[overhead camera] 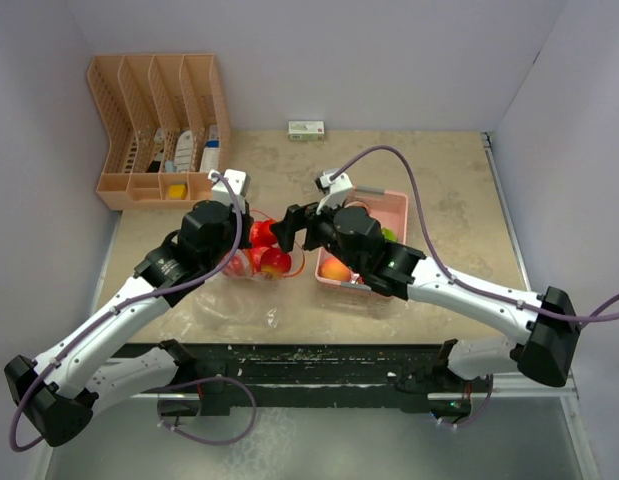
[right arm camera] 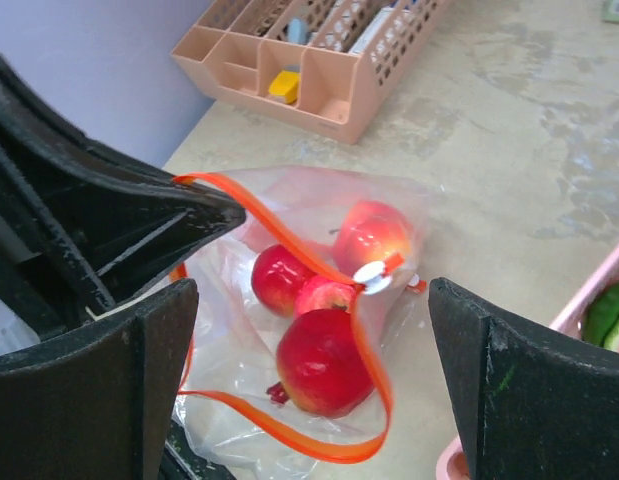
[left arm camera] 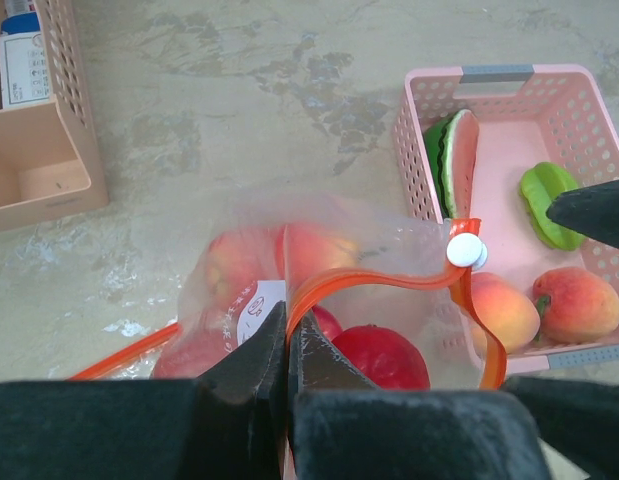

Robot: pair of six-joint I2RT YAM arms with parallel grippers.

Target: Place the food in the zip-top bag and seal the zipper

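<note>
The zip top bag (right arm camera: 249, 420) with its orange zipper and white slider (left arm camera: 465, 250) holds several red and peach fruits, including a pomegranate (right arm camera: 324, 365). My left gripper is shut on the bag's rim at the zipper; its dark body reaches in from the left of the right wrist view. My right gripper stands open just right of and above the bag's mouth.
A pink basket (left arm camera: 509, 75) at the right holds a watermelon slice, a green pepper (left arm camera: 549, 205) and peaches (left arm camera: 579, 305). A peach-coloured organizer (overhead camera: 139, 195) stands back left. A small box (overhead camera: 306, 130) lies at the back.
</note>
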